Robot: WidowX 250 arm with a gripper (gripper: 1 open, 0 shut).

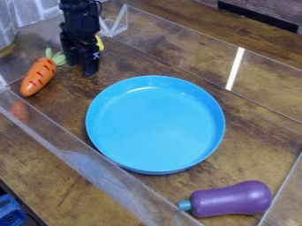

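A black gripper (83, 55) hangs at the upper left, its fingers open, just right of an orange toy carrot (38, 78) with a green top. A small yellow object (101, 42) shows partly behind the gripper. An empty blue plate (154, 124) lies in the middle, and a purple toy eggplant (230, 199) lies at the lower right.
Clear plastic walls edge the wooden surface. A blue object (10, 212) is at the lower left corner outside the wall. The wood to the right of the plate is bare.
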